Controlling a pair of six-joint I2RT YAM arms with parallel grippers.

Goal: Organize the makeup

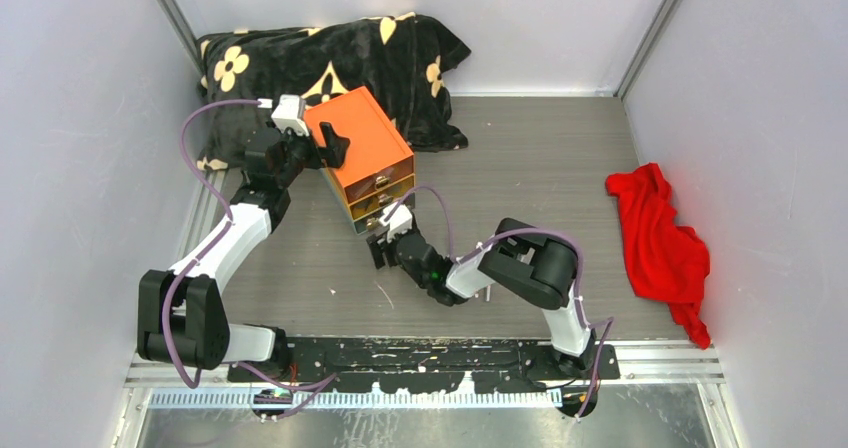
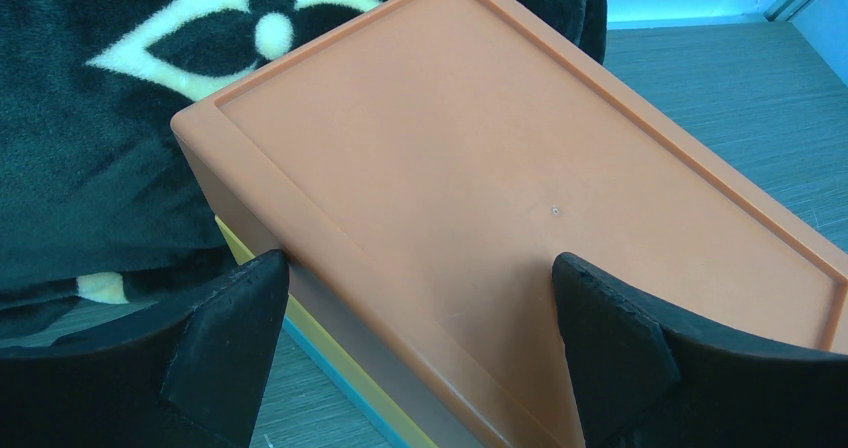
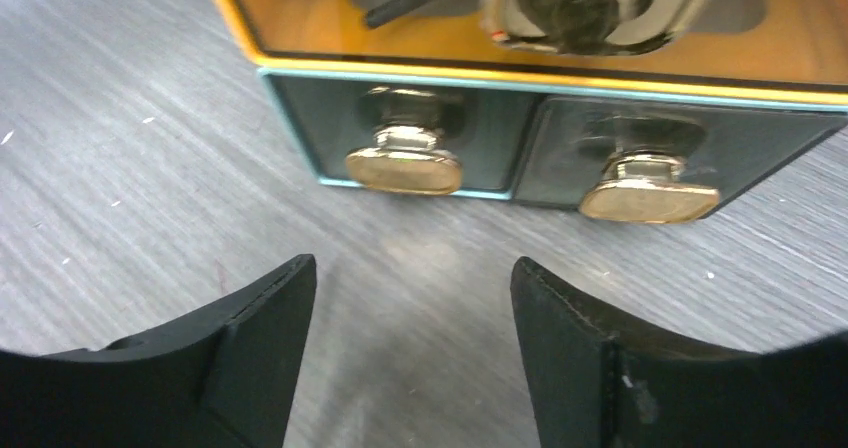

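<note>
An orange-topped drawer organizer (image 1: 362,133) with yellow and teal tiers sits at back centre. My left gripper rests over its top and left edge, fingers spread apart; whether it grips the box cannot be told. My right gripper is parted with nothing between its fingers, just in front of the bottom tier's two small drawers, each with a gold knob (image 3: 403,171). The middle tier above shows a dark stick through its clear front, which has a shiny gold knob. Slim pencil-like items (image 1: 488,293) lie on the floor, partly under the right arm.
A black flowered blanket (image 1: 250,58) lies bunched behind the organizer. A red cloth (image 1: 650,238) lies along the right side. The grey floor (image 1: 530,148) is clear at back right and front left.
</note>
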